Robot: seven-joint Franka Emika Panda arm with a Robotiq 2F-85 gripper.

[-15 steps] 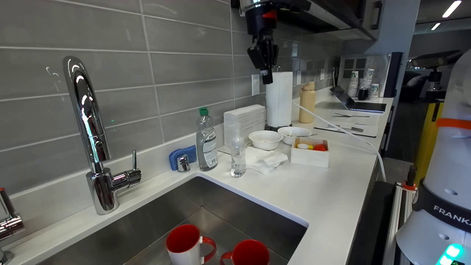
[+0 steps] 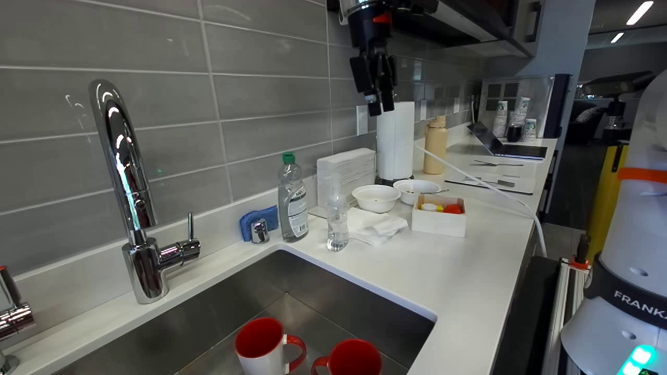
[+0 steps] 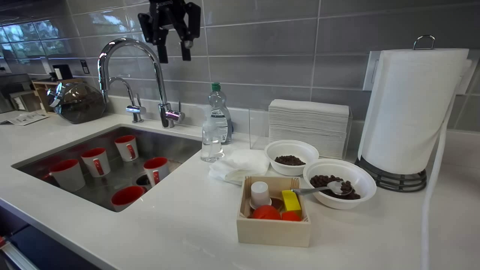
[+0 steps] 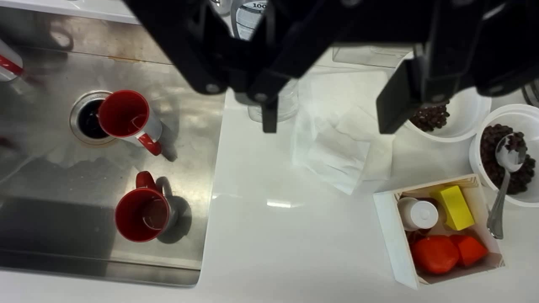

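High above the counter, my gripper (image 3: 174, 57) hangs with its fingers apart and nothing between them. Seen from the wrist, the gripper frames a crumpled white napkin (image 4: 337, 154) on the counter far below. A clear pump bottle (image 3: 211, 141) stands by that napkin, partly hidden under a finger in the wrist view. Inside the steel sink are several white mugs with red interiors, among them a mug (image 4: 141, 214) near its right edge and another mug (image 4: 124, 113) beside the drain. A small wooden box (image 3: 273, 231) holds a yellow block (image 3: 291, 201), red items and a white cup.
Two white bowls of dark beans, the rear bowl (image 3: 288, 167) and the front bowl (image 3: 344, 204) with a spoon, sit behind the box. The faucet (image 3: 160, 85), dish soap (image 3: 220, 112), stacked paper towels (image 3: 308, 128) and towel roll (image 3: 407, 112) line the wall. Counter before the box is clear.
My gripper's fingers have spread wider apart. In exterior view 1 the arm stays nearly in place, and the objects on the counter and in the sink have not moved.
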